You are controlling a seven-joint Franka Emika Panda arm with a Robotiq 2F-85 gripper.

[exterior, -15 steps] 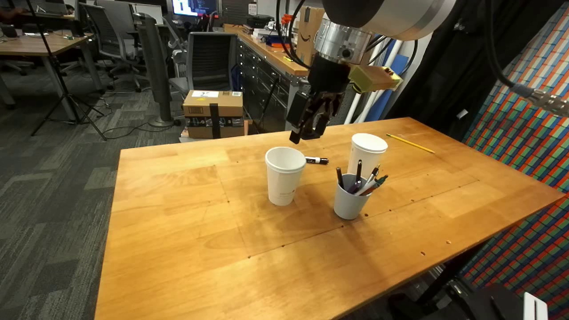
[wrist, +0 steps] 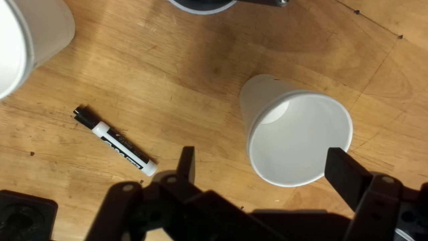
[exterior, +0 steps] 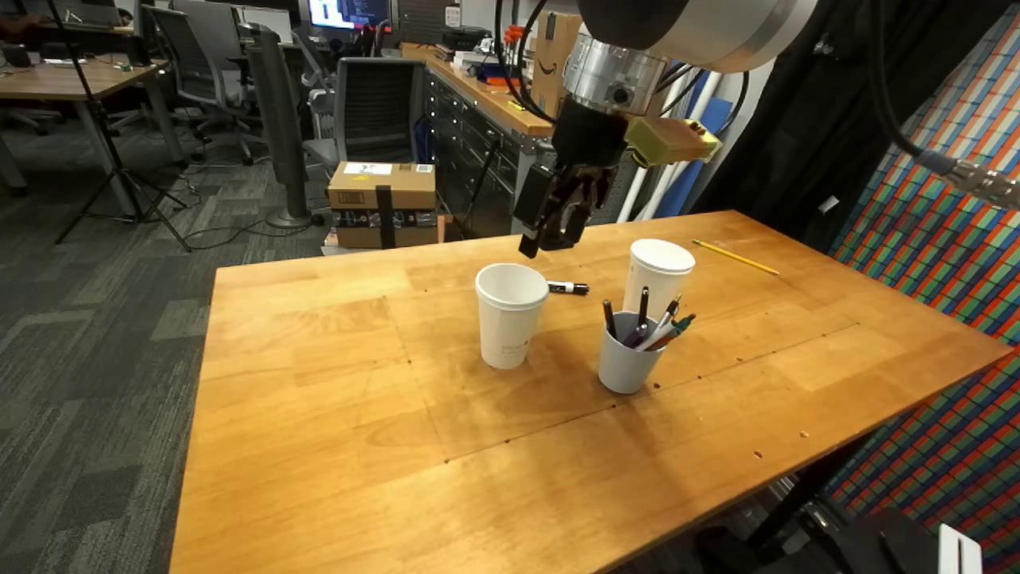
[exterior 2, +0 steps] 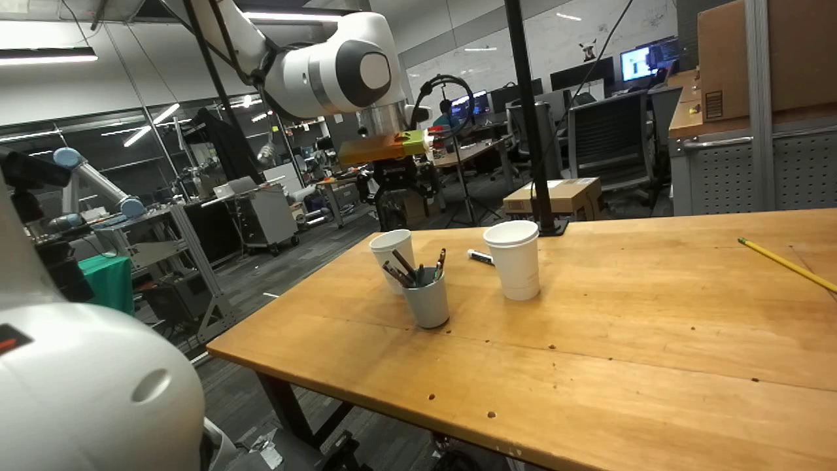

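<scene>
My gripper is open in the wrist view, its two black fingers (wrist: 348,176) well apart and nothing held between them. Below it stands an empty white paper cup (wrist: 301,140), upright on the table; exterior view 1 shows this cup (exterior: 507,320) under and to the left of the raised gripper (exterior: 552,247). A black-and-white marker (wrist: 120,144) lies flat on the wood between this cup and a second white cup (exterior 2: 515,263). Several pens stand in a small grey holder (exterior: 626,367) near both cups.
A yellow pencil (exterior: 736,257) lies by the table's far edge. In exterior view 2, a black post (exterior 2: 537,125) rises at the table edge behind the second cup. The wooden table's (exterior: 315,430) left and front areas are bare in exterior view 1.
</scene>
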